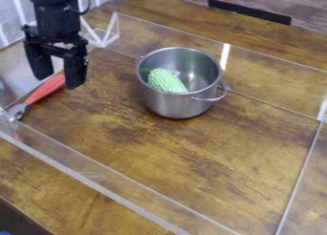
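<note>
My black gripper (55,71) is at the upper left, open, hanging above a red-handled utensil (46,89) that lies near the left edge with its metal end pointing toward the lower left. A steel pot (189,101) with side handles stands right of centre, holding a pale green vegetable-like object (165,80).
The wooden table (205,162) is bare in front and to the right of the pot. Clear panel edges run along the left, back and right of the workspace.
</note>
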